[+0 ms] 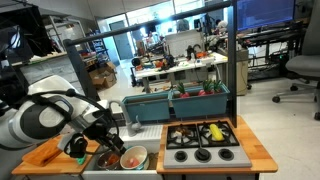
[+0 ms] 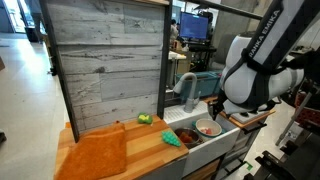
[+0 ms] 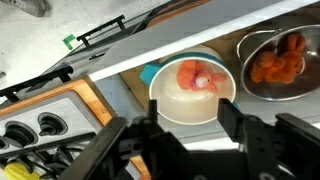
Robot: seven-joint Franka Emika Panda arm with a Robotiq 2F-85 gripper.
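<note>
Below my gripper in the wrist view is a white bowl [image 3: 180,113] with pinkish-orange pieces [image 3: 196,76] inside. The fingers stand apart over the bowl's near side, with nothing visible between them. In exterior view 1 the arm reaches down to the bowl [image 1: 134,158], which sits in the sink area. Exterior view 2 shows the bowl [image 2: 208,128] under the arm; whether the fingertips touch its rim I cannot tell.
Beside the bowl is a metal pot [image 3: 280,65] holding orange-red food. A stove [image 1: 205,146] lies to one side, with a yellow item [image 1: 216,132] on it. On the wooden counter are an orange towel [image 2: 97,155] and a green item [image 2: 171,138]. The faucet [image 2: 190,85] rises behind.
</note>
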